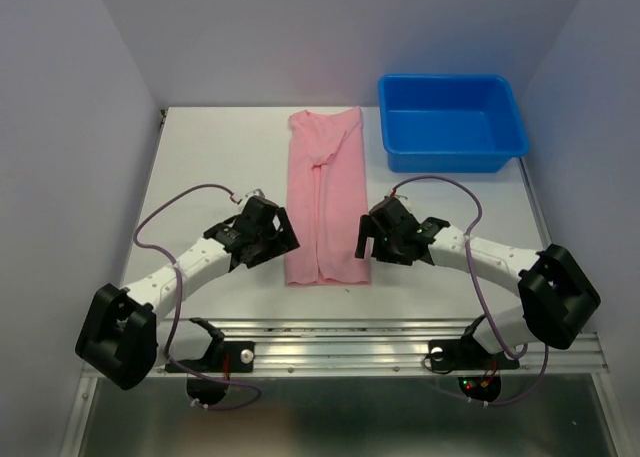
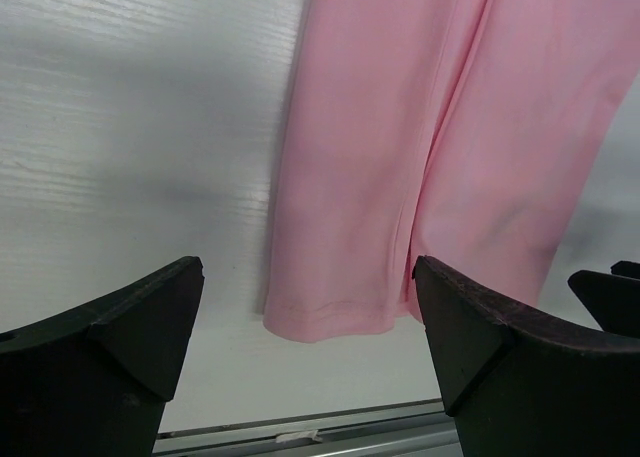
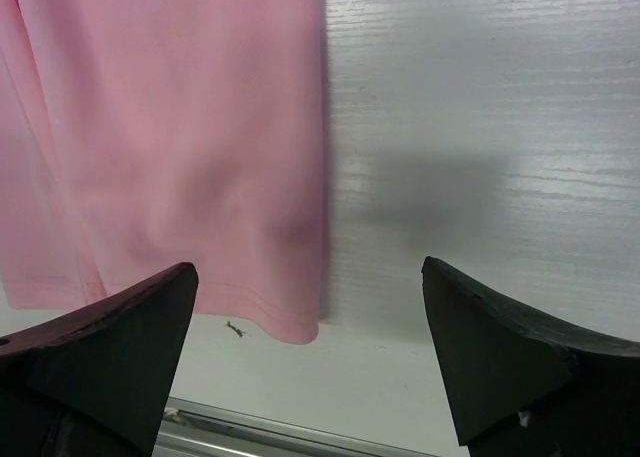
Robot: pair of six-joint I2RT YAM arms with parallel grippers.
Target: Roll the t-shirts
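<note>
A pink t shirt (image 1: 342,197) lies folded into a long strip down the middle of the white table, with a lengthwise seam where its sides meet. Its near end (image 2: 335,312) is flat and unrolled. At the strip's left edge, above the near part, my left gripper (image 1: 290,232) is open with empty fingers. My right gripper (image 1: 363,239) hangs open over the right edge. In the right wrist view the cloth's near corner (image 3: 290,312) shows between the spread fingers, beneath them and not gripped.
An empty blue bin (image 1: 450,164) stands at the back right. Bare table (image 1: 220,142) lies left of the shirt. A metal rail (image 1: 330,342) runs along the front edge. A small dark speck (image 3: 235,329) sits beside the hem.
</note>
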